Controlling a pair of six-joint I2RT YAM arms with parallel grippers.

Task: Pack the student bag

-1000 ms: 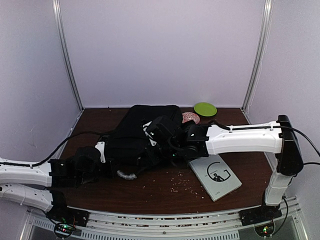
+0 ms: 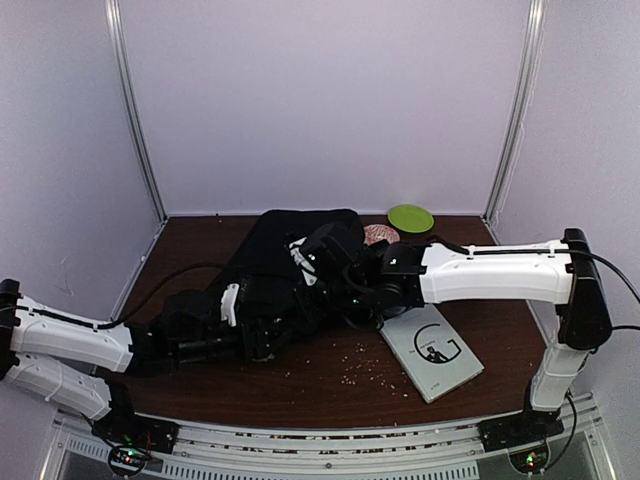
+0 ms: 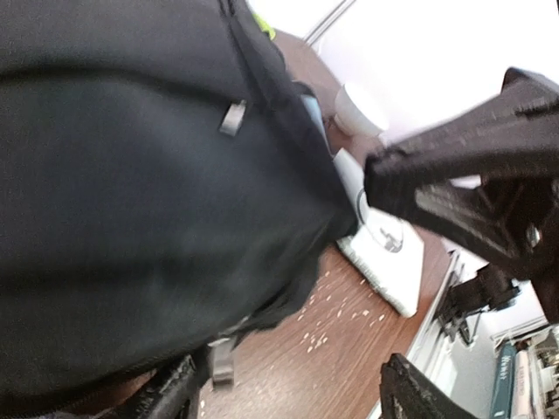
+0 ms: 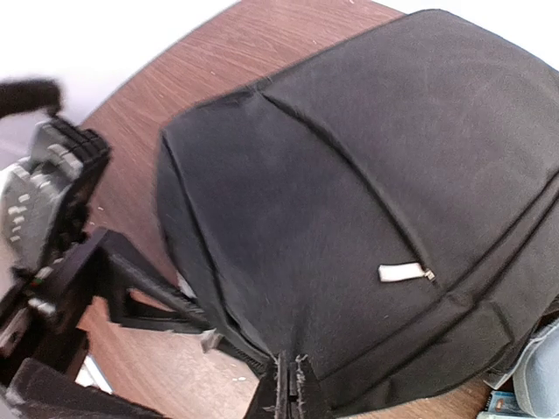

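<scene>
The black bag (image 2: 290,240) lies on the brown table, its front partly hidden by both arms in the top view. At its front edge dangles a light zipper pull (image 3: 223,362), close to one finger of my left gripper. That gripper is open, its fingers well apart, with nothing seen held between them. My right gripper is shut at the bag's near edge, where the cloth creases and draws to its fingertips. Another pale zipper tag (image 4: 402,272) lies flat on the bag's upper face.
A white book (image 2: 432,352) with a round black logo lies to the right. Behind it are a green plate (image 2: 410,218) and a pinkish patterned round item (image 2: 381,235). Small crumbs (image 2: 365,370) dot the front of the table. My two arms are close together.
My left gripper has travelled right along the bag's front edge, over where a greyish curved piece showed earlier. The right arm has barely shifted, and the bag has stayed in place.
</scene>
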